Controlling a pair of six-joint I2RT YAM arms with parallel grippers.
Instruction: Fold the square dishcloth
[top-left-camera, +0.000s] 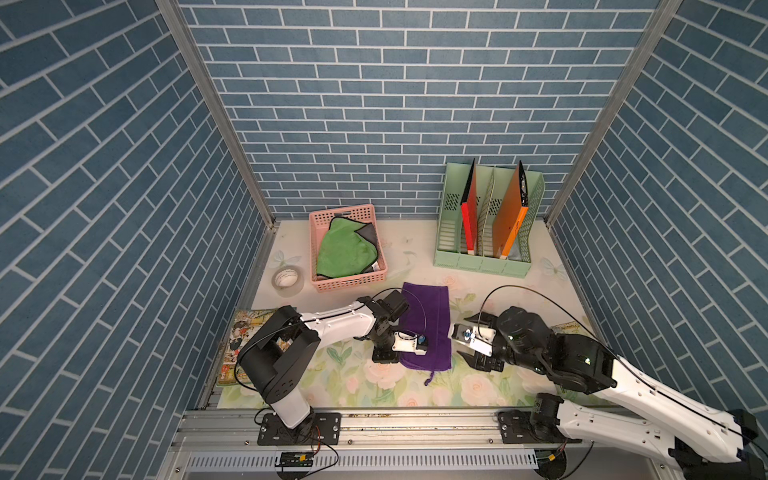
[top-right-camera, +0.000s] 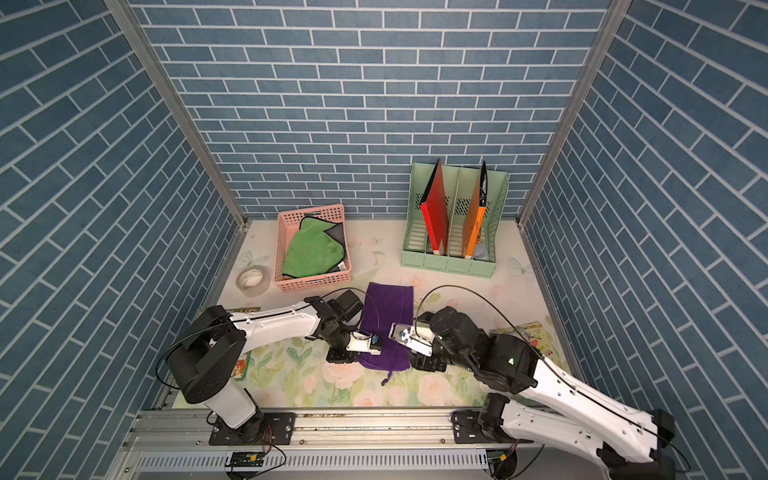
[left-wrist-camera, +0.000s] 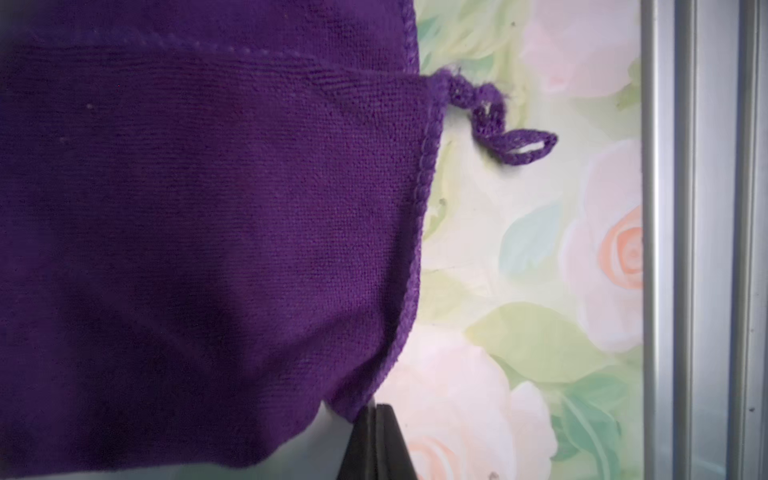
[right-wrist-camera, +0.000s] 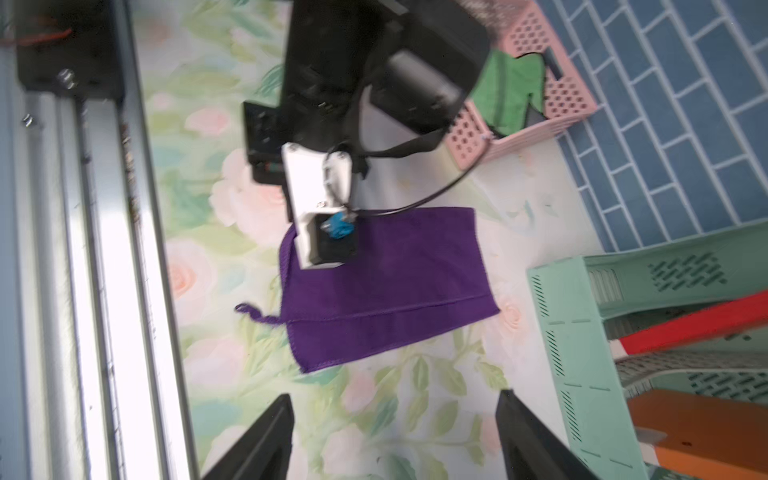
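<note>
The purple dishcloth lies on the table as an upright rectangle, doubled over lengthwise. In the left wrist view its upper layer ends short of the lower one along one side, and a small hanging loop sticks out at the front. My left gripper is shut, its tips at the cloth's rounded front-left corner; no fabric clearly shows between them. My right gripper is open and empty, off the cloth's right side. The left arm covers part of the cloth in the top views.
A pink basket with a green cloth stands at the back left, beside a tape roll. At the back right is a green file rack with folders. The metal rail borders the front.
</note>
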